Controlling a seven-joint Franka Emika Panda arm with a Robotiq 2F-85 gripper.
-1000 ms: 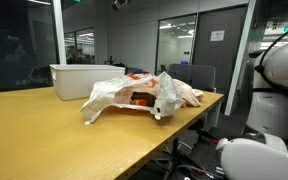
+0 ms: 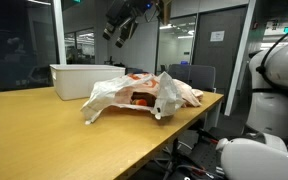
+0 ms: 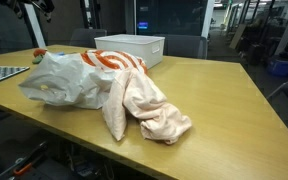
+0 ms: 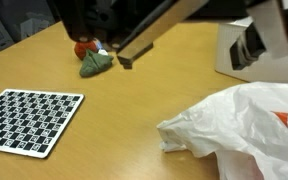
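Observation:
My gripper [image 2: 115, 38] hangs in the air above the table, with its fingers apart and nothing between them. In the wrist view, bare tabletop shows between and below the spread fingers. A crumpled white plastic bag [image 2: 112, 97] lies on the table below and to the right of the gripper in exterior view 1. Something orange-red [image 2: 140, 100] shows inside or behind it. In the wrist view, the bag [image 4: 239, 120] fills the lower right. A red round thing [image 4: 84, 48] and a dark green thing [image 4: 96, 65] lie together at the upper left.
A black-and-white checkered board [image 4: 29, 122] lies flat on the table. A pale pink cloth [image 3: 144, 105] spreads near the edge, beside an orange-and-white striped cloth or bag [image 3: 112, 60]. A white box [image 3: 139, 48] stands behind. Bare wood [image 3: 229, 110] is otherwise free on that view's right.
The gripper has come down from the top of exterior view 1 to hang lower over the table. The bag and other things on the table look unmoved.

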